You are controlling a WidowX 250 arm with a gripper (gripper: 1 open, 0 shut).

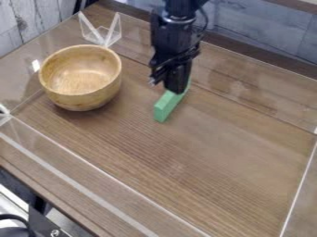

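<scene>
A green rectangular block (168, 107) lies flat on the wooden table (186, 176), a little right of centre-top. My dark gripper (175, 78) hangs over the upper end of the block, its fingers pointing down. It looks shut, with nothing visible between the fingers. Whether it touches the block I cannot tell.
A large wooden bowl (80, 83) stands to the left. A small white object (106, 32) of thin straps or plastic lies at the upper left. The right and front of the table are clear.
</scene>
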